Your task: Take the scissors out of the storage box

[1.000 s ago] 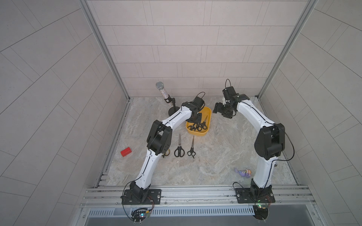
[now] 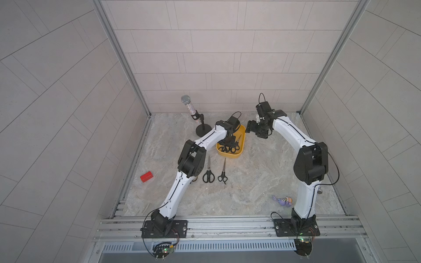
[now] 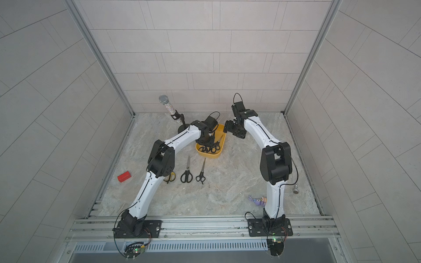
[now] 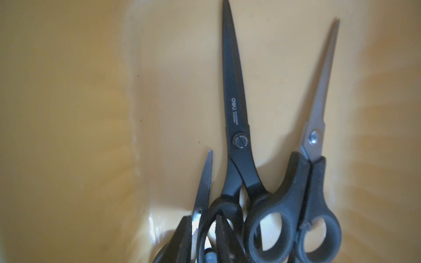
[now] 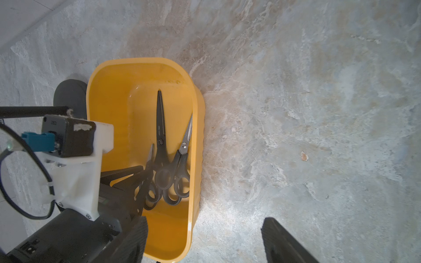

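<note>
The yellow storage box (image 5: 197, 144) holds several dark-handled scissors, among them an all-black pair (image 4: 232, 87) and a silver-bladed pair (image 4: 313, 138). My left gripper is down inside the box, open, its fingertips over the handles of the middle scissors at the lower edge of the left wrist view. My right gripper stands above the table at the box's right side, its fingers apart with nothing seen between them.
Scissors (image 2: 208, 175) lie on the table in front of the box. A microphone stand (image 2: 202, 129) is behind-left of it, a red block (image 2: 146, 176) at left, a purple figurine (image 2: 282, 200) at front right. Table right of the box is clear.
Over the last second my left gripper has moved lower into the box and the right arm has shifted slightly left toward it. Little differs from a second ago.
</note>
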